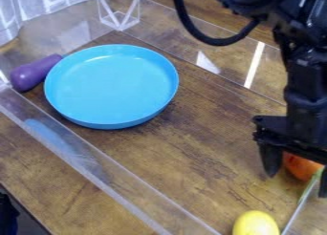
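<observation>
My black gripper point(296, 162) is at the right edge, low over the wooden surface, with its fingers open around or just over an orange carrot point(301, 166), partly hidden behind it. A pale green piece beside that object runs down along the right edge. A yellow lemon-like object point(255, 223) lies at the bottom, below and left of the gripper.
A blue plate point(111, 86) sits at upper left, with a purple eggplant point(34, 73) beside it. Clear plastic walls border the wooden surface point(153, 167). The middle of the surface is free.
</observation>
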